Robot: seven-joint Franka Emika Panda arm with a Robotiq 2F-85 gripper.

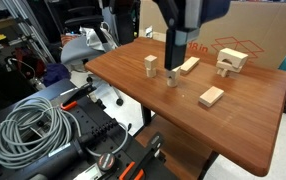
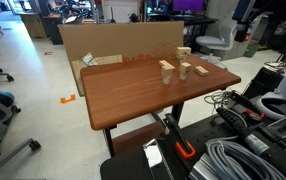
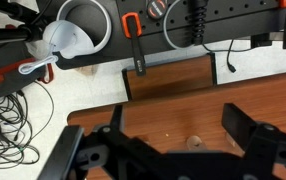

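On the brown table (image 1: 248, 130) stand several pale wooden blocks. A small cylinder-like block (image 1: 172, 78) sits near the middle, with a taller block (image 1: 151, 66) to its left. One flat block (image 1: 211, 97) lies to the right, another flat piece (image 1: 190, 66) behind. Farther back is an arch-shaped block (image 1: 230, 62) with a piece on top. My gripper is open above the table, its dark fingers wide apart and nothing held between them. In the wrist view a small round-topped block (image 3: 193, 142) shows low between the fingers.
A cardboard panel (image 2: 118, 42) stands along one table side. The robot's dark base frame with a red-handled clamp (image 3: 133, 30) lies alongside the table edge. Coiled grey cable (image 1: 33, 135) is on the left. Much of the table is bare.
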